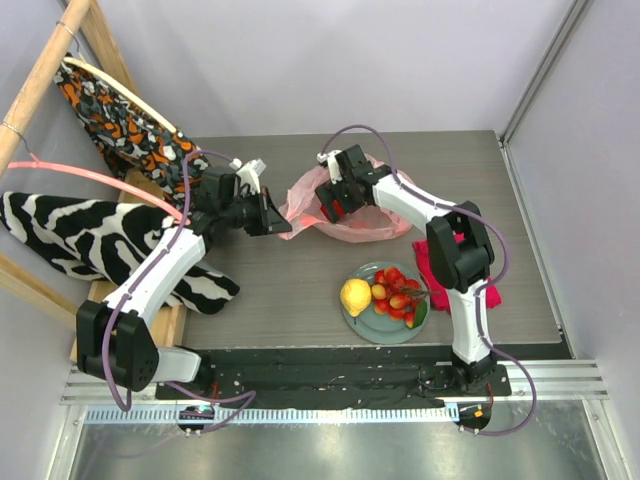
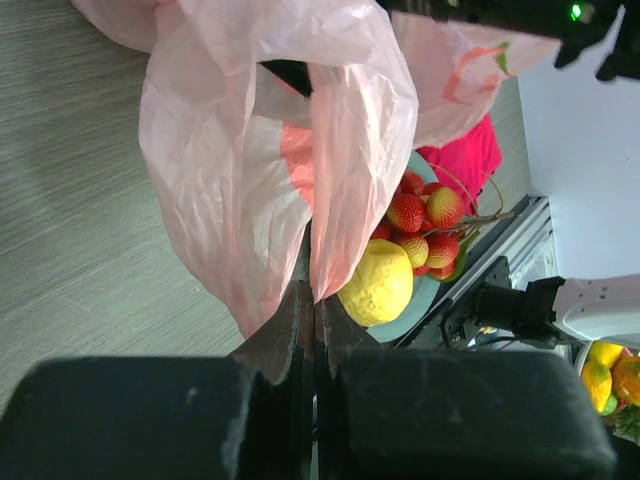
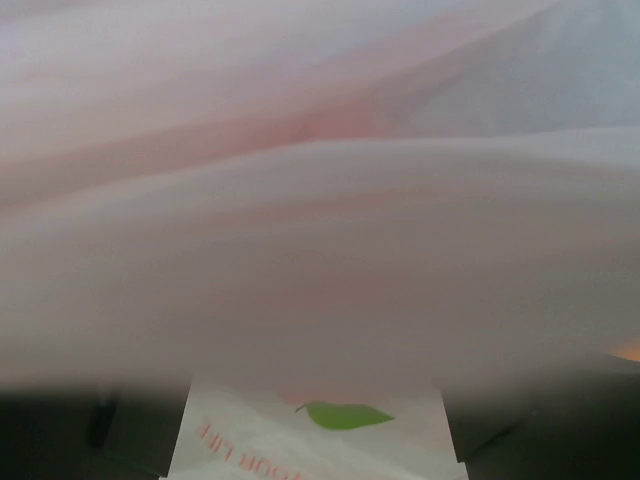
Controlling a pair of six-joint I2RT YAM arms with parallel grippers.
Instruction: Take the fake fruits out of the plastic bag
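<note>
The pink translucent plastic bag (image 1: 372, 228) lies on the table with its mouth spread. A red fruit (image 1: 335, 212) shows inside it, partly hidden by my right gripper (image 1: 333, 203). That gripper reaches down into the bag with its fingers (image 3: 140, 430) apart, one on each side of the bag's red print. In the right wrist view, pale plastic covers most of the picture and no fruit shows between the fingers. My left gripper is shut on the bag's edge (image 2: 262, 300), pulling it out to the left.
A grey-green plate (image 1: 372, 328) near the front edge carries a yellow fruit (image 1: 355, 297) and several red fruits (image 1: 398, 300). A red cloth (image 1: 488, 297) lies at the right, partly under the right arm. Hanging clothes (image 1: 95, 235) fill the left side. Bare table lies left of the plate.
</note>
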